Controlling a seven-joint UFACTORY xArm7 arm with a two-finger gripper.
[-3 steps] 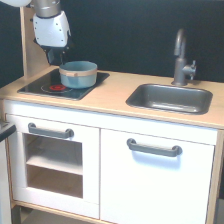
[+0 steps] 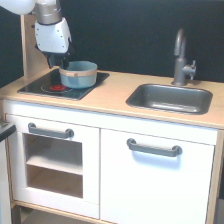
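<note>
A blue-grey pot (image 2: 79, 76) stands upright on the dark stove top (image 2: 45, 88) at the left of the counter. My white arm comes down from the upper left. Its gripper (image 2: 60, 62) is low at the pot's back left rim. The fingers are small and dark against the dark wall, so I cannot tell how far apart they are or whether they touch the rim.
The counter (image 2: 118, 88) is bare between stove and sink (image 2: 170, 98). A grey faucet (image 2: 181, 60) rises behind the sink. A wooden post (image 2: 34, 45) stands at the left. Below are a windowed oven door (image 2: 58, 133) and a white cabinet door (image 2: 150, 185).
My arm has moved slightly down and to the right, bringing the gripper closer to the pot's rim. The pot shows no clear movement.
</note>
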